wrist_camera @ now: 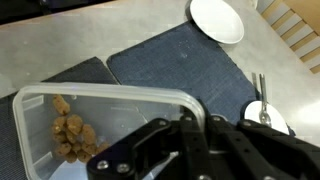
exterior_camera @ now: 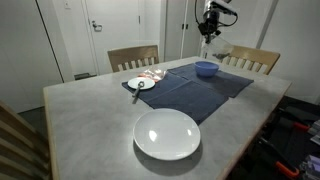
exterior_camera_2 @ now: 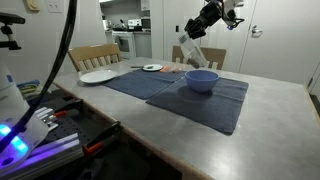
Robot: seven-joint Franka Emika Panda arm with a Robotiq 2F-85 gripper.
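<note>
My gripper is shut on the rim of a clear plastic container [wrist_camera: 110,93]. Brown chunks [wrist_camera: 75,128] show inside the container in the wrist view. In exterior view 2 the container [exterior_camera_2: 191,49] hangs tilted above a blue bowl [exterior_camera_2: 202,82], apart from it. Exterior view 1 has the same container [exterior_camera: 219,47] up over the blue bowl [exterior_camera: 206,69], at the far end of the table. Whether the bowl holds anything cannot be seen.
A large white plate [exterior_camera: 167,134] lies near the table's front. Dark placemats [exterior_camera: 190,95] cover the middle, with a small white plate [exterior_camera: 143,82] bearing cutlery beside them. Chairs [exterior_camera: 140,56] line the table's edge.
</note>
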